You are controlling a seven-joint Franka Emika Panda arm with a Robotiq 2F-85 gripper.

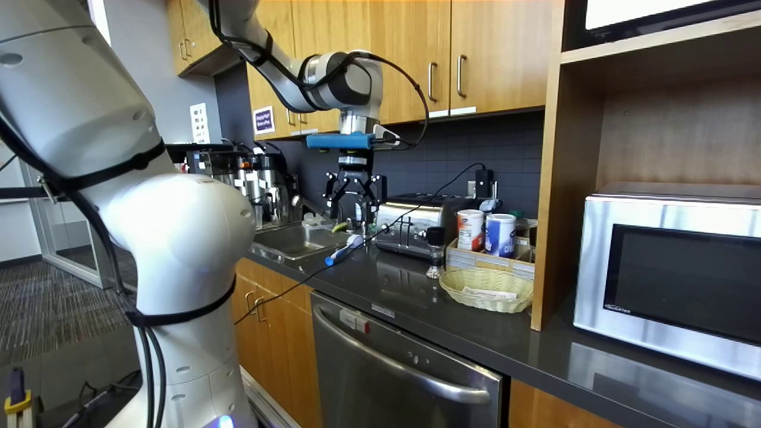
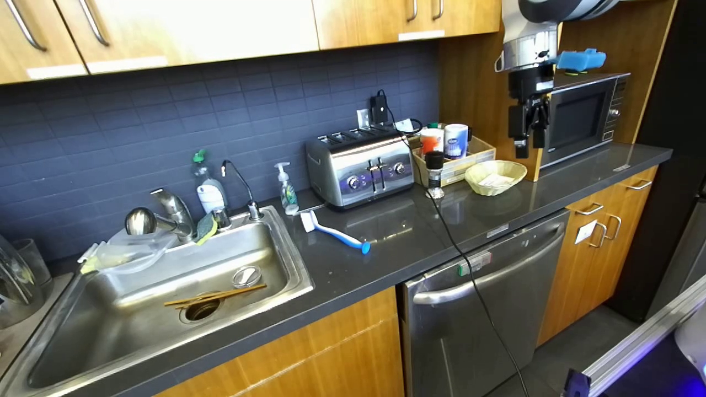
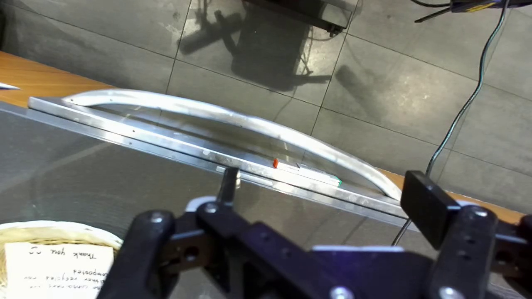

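My gripper is open, its dark fingers wide apart in the wrist view with nothing between them. It points down above the counter edge, with the dishwasher handle beyond the fingers. In exterior view 2 the gripper hangs in the air, well clear of the countertop. A blue and white brush lies on the counter between sink and toaster. The pale wicker basket stands near the shelf panel and holds a handwritten note. Two chopsticks lie across the sink's drain.
The four-slot toaster, a pepper grinder and a box of canisters line the wall. A black cable crosses the counter's front edge. The microwave stands at the right. Bare counter lies before the toaster.
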